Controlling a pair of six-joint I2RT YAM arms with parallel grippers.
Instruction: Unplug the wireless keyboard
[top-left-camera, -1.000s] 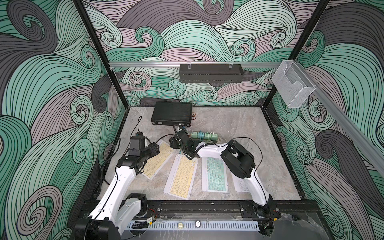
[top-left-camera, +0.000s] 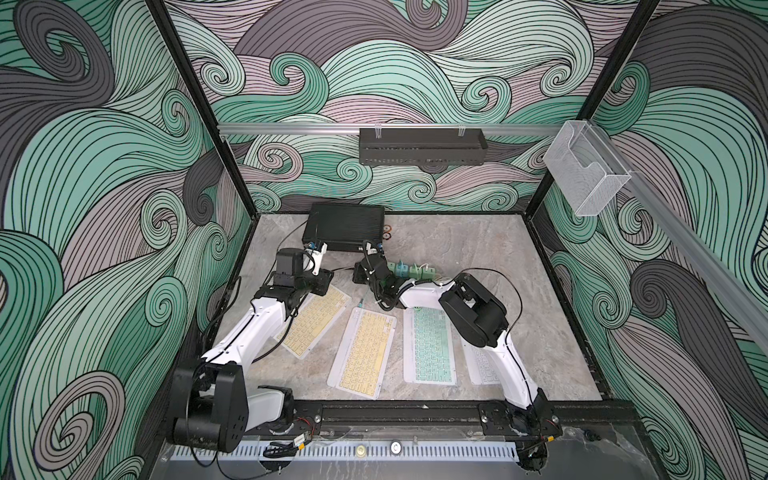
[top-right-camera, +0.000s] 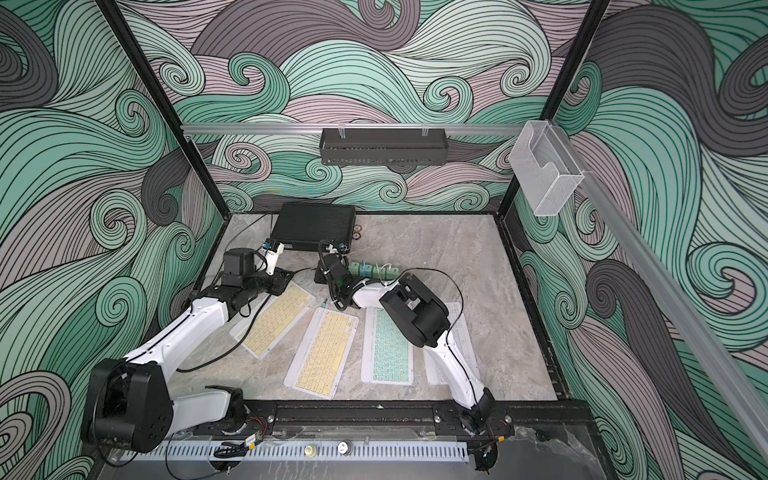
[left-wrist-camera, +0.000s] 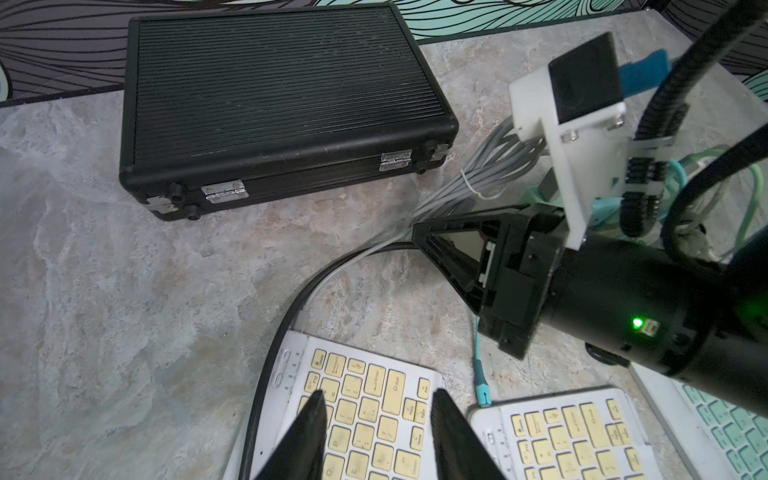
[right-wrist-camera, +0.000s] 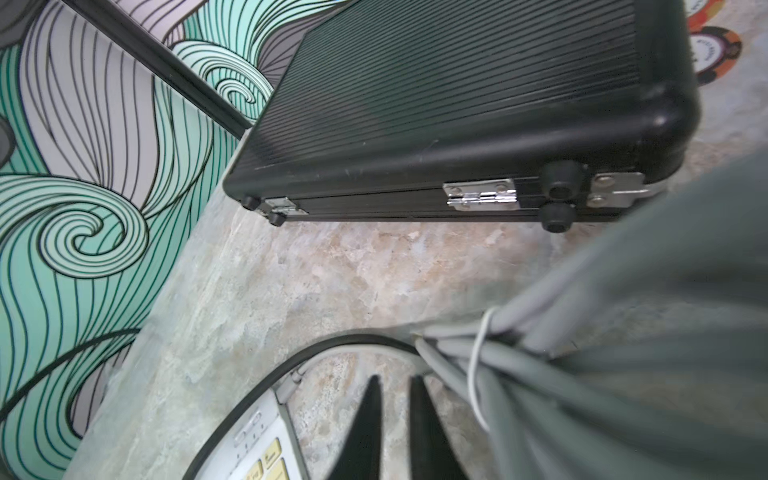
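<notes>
A white keyboard with yellow keys (left-wrist-camera: 364, 416) lies angled at the left of the table. A light grey cable (right-wrist-camera: 352, 349) ends in a plug (right-wrist-camera: 286, 389) that meets its far edge. My left gripper is open over that keyboard's far end, nothing visible between its fingers. To its right, my right gripper has its fingertips slightly apart, with bare table showing in the gap. A bundle of grey cables (right-wrist-camera: 512, 376) lies beside it. Another yellow-keyed keyboard (top-left-camera: 364, 352) has a teal plug (left-wrist-camera: 481, 388) at its far edge.
A black case (left-wrist-camera: 280, 96) stands at the back left. A green hub (top-left-camera: 412, 272) with cables sits behind the right arm. A teal-keyed keyboard (top-left-camera: 432, 344) and a pale one (top-left-camera: 482, 364) lie right. Bare table shows at the back right.
My left arm has swung up and to the right, bringing its gripper closer to the right one. The right gripper has shifted slightly back and to the right. The keyboards have not moved.
</notes>
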